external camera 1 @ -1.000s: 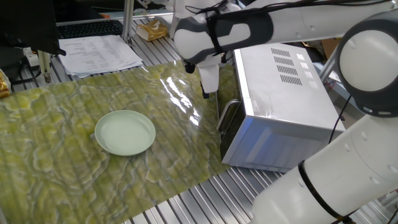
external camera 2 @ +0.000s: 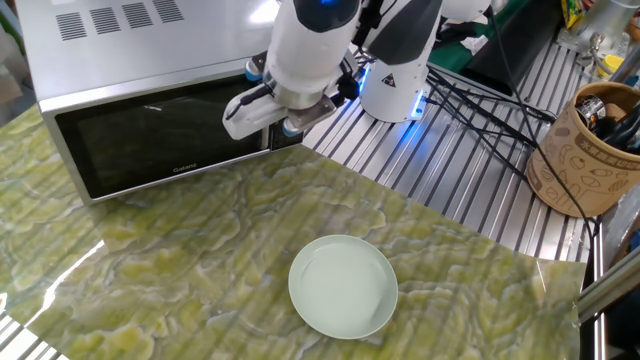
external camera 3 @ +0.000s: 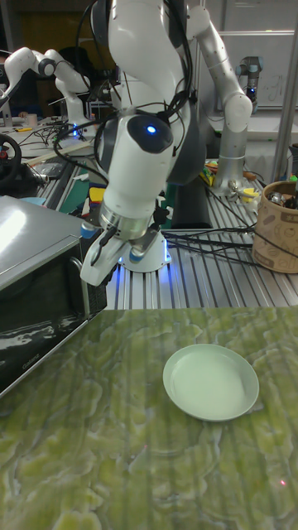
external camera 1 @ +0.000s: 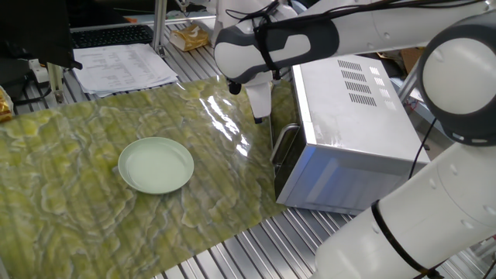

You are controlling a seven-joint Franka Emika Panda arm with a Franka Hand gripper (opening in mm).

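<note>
The silver microwave (external camera 1: 349, 132) has its dark-windowed door (external camera 2: 165, 135) shut, and a vertical handle (external camera 1: 285, 144) stands out from its front. My gripper (external camera 1: 259, 118) points downward in front of that door, a little above and beside the handle in exterior view 1. Seen in exterior view 2, the white hand covers the door's right-hand part, hiding the handle. Whether the fingers touch the handle, or how far apart they are, does not show. A pale green plate (external camera 1: 156, 165) lies flat and empty on the green marbled mat (external camera 1: 70, 201), well apart from the gripper.
Papers (external camera 1: 124, 68) and a keyboard (external camera 1: 112, 36) lie beyond the mat. A brown bucket of tools (external camera 2: 590, 150) stands on the slatted metal table (external camera 2: 440, 180), near the arm's base. Most of the mat around the plate is clear.
Over the last second my arm and gripper have shifted very slightly in front of the microwave. The plate and the microwave door have stayed as they were.
</note>
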